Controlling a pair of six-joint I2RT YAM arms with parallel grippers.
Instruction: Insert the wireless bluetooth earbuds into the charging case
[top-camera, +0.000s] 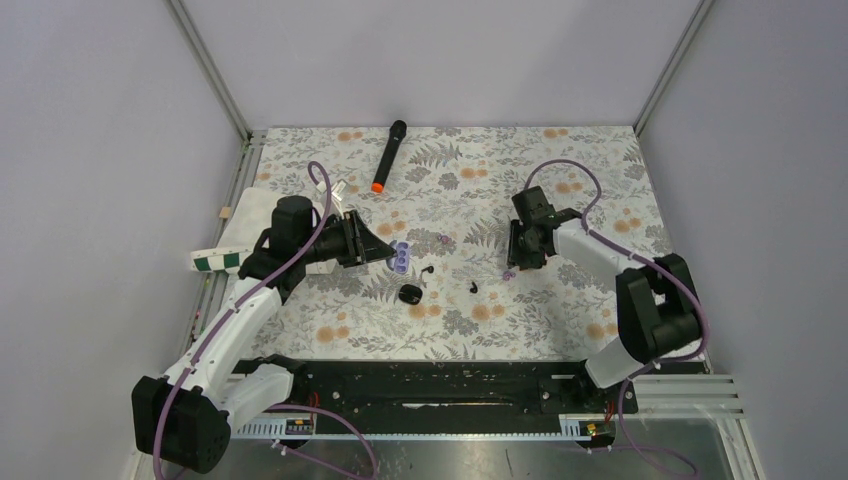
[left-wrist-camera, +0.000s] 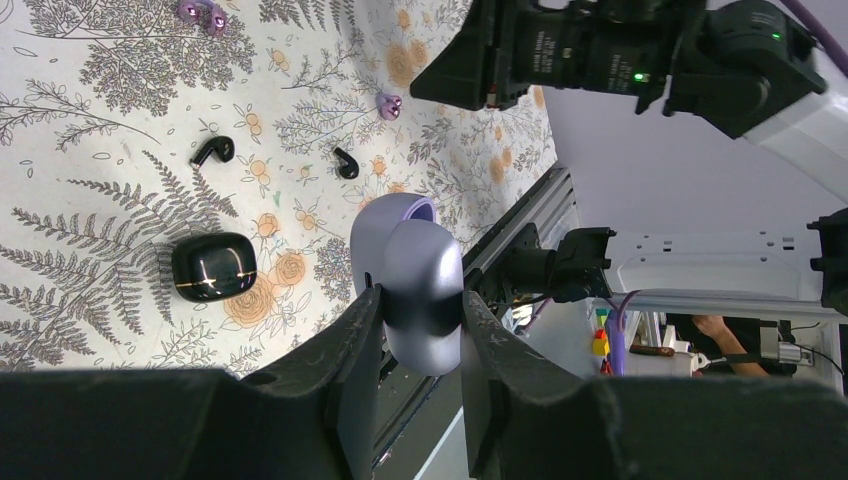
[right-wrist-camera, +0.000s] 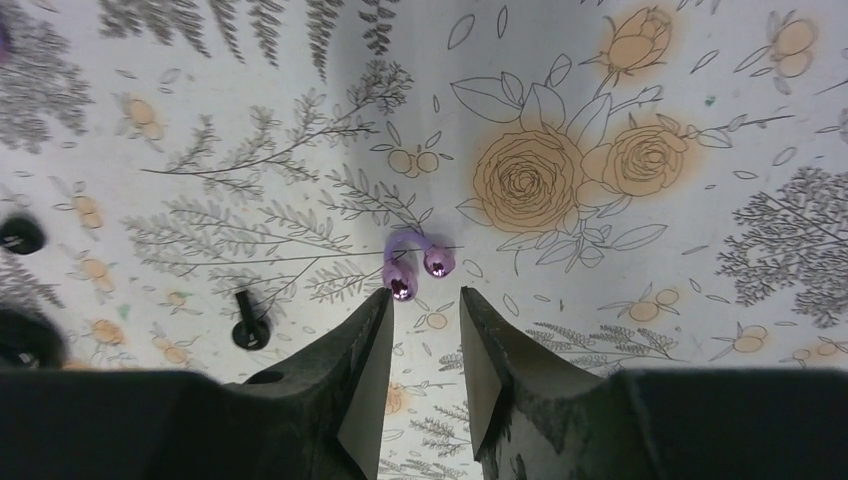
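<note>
The lavender charging case is held in my left gripper, also visible in the top view, with its lid standing open. My right gripper hangs above a single small purple earbud, its fingers parted with nothing between them. Another purple earbud lies farther toward the table's middle. Two loose black earbuds and a closed glossy black case lie on the floral mat between the grippers.
A black microphone with an orange end lies at the back. A white object sits at the left edge under the left arm. The back middle of the mat is clear.
</note>
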